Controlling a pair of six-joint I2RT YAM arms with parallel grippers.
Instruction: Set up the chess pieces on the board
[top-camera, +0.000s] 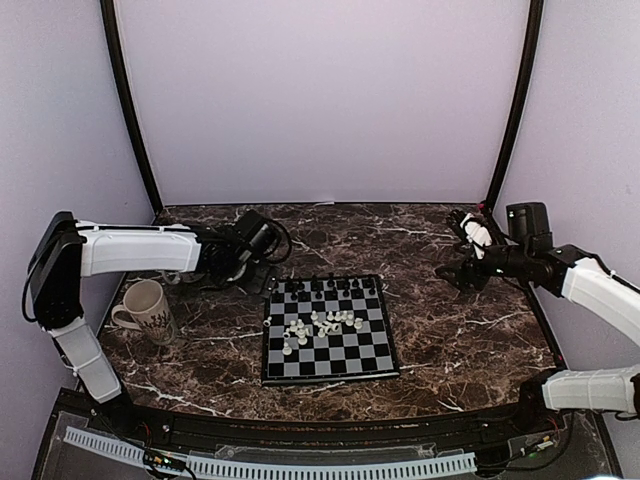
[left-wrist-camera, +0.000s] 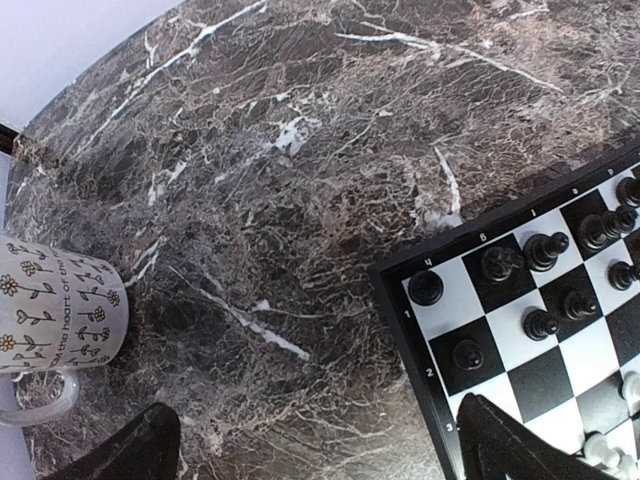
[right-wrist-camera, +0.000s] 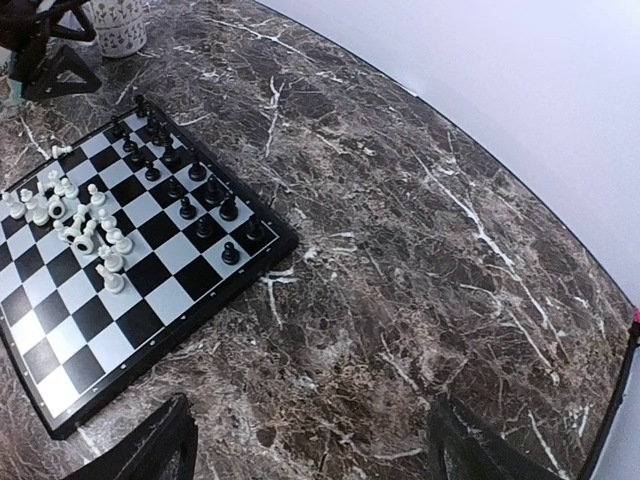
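Observation:
The chessboard (top-camera: 330, 368) lies on the marbled table. Black pieces stand in two rows along its far edge, with a corner piece (left-wrist-camera: 426, 288) and a pawn (left-wrist-camera: 468, 354) at the left end. White pieces (right-wrist-camera: 83, 243) are loosely clustered, some toppled, around the board's middle and left; one (top-camera: 287, 350) stands apart, nearer the front. My left gripper hovers just left of the board's far-left corner, open and empty. Well right of the board, my right gripper is over bare table, its fingers (right-wrist-camera: 165, 440) wide apart and nothing between them.
A patterned mug (left-wrist-camera: 60, 305) stands left of the board, below the left arm; its handle (top-camera: 122, 318) points outward. Bare table (right-wrist-camera: 370, 260) extends right of the board and behind it. Walls bound both sides and the back.

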